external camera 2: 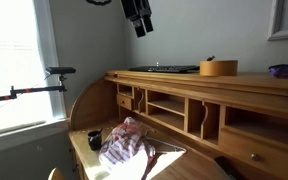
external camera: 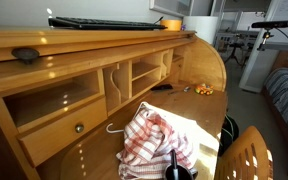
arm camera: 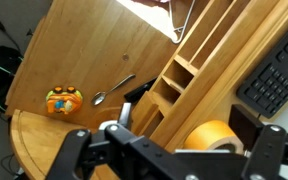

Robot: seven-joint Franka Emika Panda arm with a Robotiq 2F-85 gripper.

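High above the wooden roll-top desk [external camera 2: 174,137], my gripper [external camera 2: 143,28] hangs near the top of exterior view 2. In the wrist view the gripper is open, its two dark fingers wide apart with nothing held. A red-and-white checked cloth [external camera: 152,142] lies crumpled on the desktop. Beside it is a dark mug [external camera: 178,171] with a handle sticking up from it. Farther along the desktop, an orange patterned object [arm camera: 64,100] lies near a metal spoon [arm camera: 106,94]. Exterior view 1 does not show the gripper.
On the upper shelf sit a black keyboard [external camera 2: 172,69], a roll of orange tape [external camera 2: 219,68] and a purple object [external camera 2: 285,71]. Small compartments [arm camera: 174,80] line the desk's back. A wooden chair back [external camera: 246,157] stands in front. Bare desktop shows around the spoon.
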